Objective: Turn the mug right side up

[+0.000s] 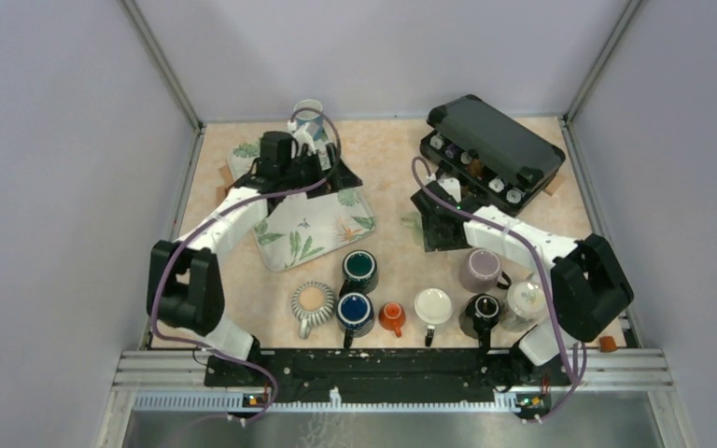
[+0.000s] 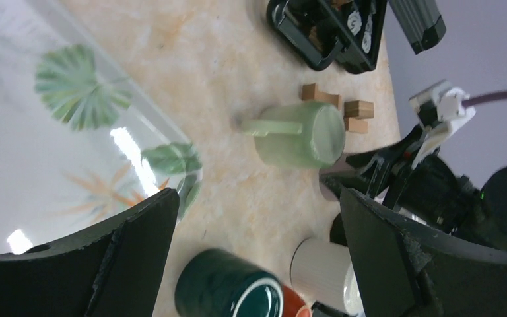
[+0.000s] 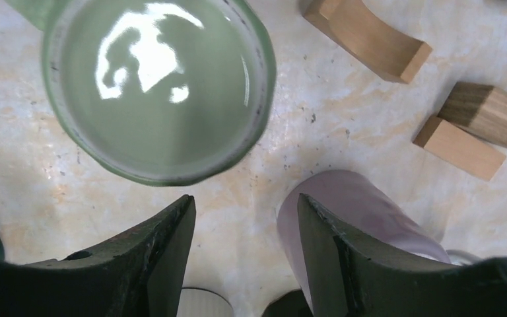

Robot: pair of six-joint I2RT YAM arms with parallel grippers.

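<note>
A pale green mug (image 2: 297, 137) stands in the middle right, its handle pointing left in the left wrist view; in the right wrist view its glossy round face (image 3: 155, 92) is uppermost. My right gripper (image 1: 439, 238) is over it in the top view, fingers apart with nothing between them, hiding most of it from above. My left gripper (image 1: 336, 182) hangs open over the upper right part of the floral tray (image 1: 294, 233), away from the green mug.
Several mugs, among them a dark green one (image 1: 359, 268) and a lilac one (image 1: 479, 271), line the front. A black case (image 1: 495, 145) sits back right, wooden blocks (image 3: 469, 148) near the green mug, a blue mug (image 1: 308, 107) at the back.
</note>
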